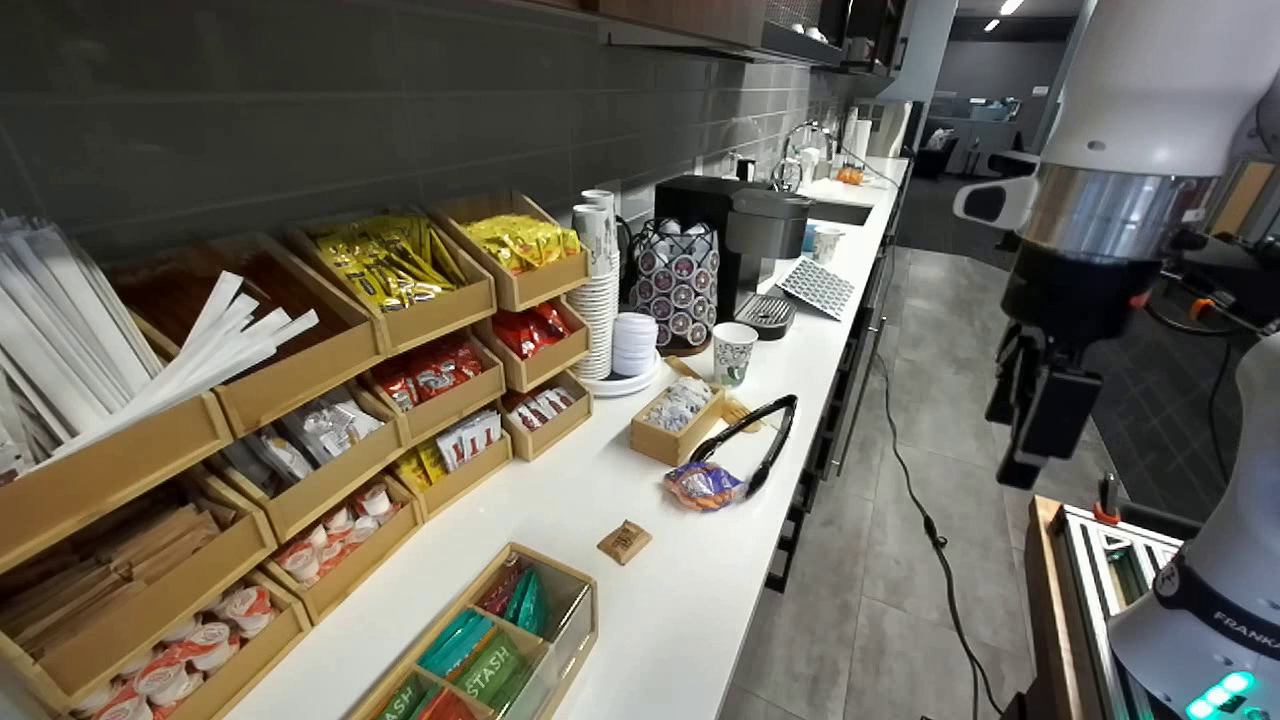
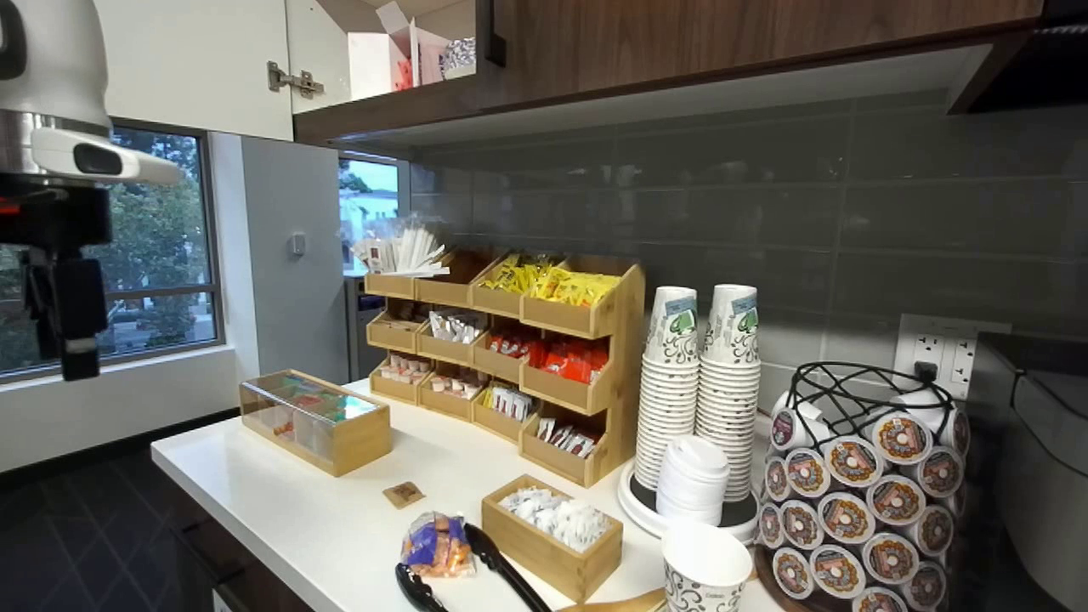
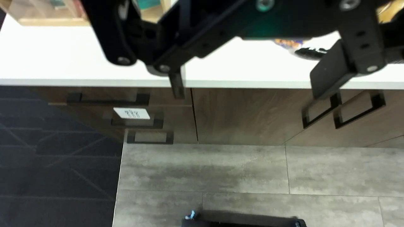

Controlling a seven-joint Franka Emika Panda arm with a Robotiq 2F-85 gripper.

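Note:
My gripper is open, its two fingers far apart with nothing between them. In exterior view 1 the gripper hangs over the floor, out past the counter's front edge. On the white counter lie a small brown packet, an orange and purple snack bag and black tongs against that bag. A wooden tea box with a clear side stands near the counter's front. Beyond the bag is a wooden box of white packets, with a paper cup beside it.
A tiered wooden rack of packets and creamers stands along the wall. Stacked cups, a pod holder and a coffee machine stand farther along. An upper cabinet overhangs the counter. Bare counter surrounds the brown packet.

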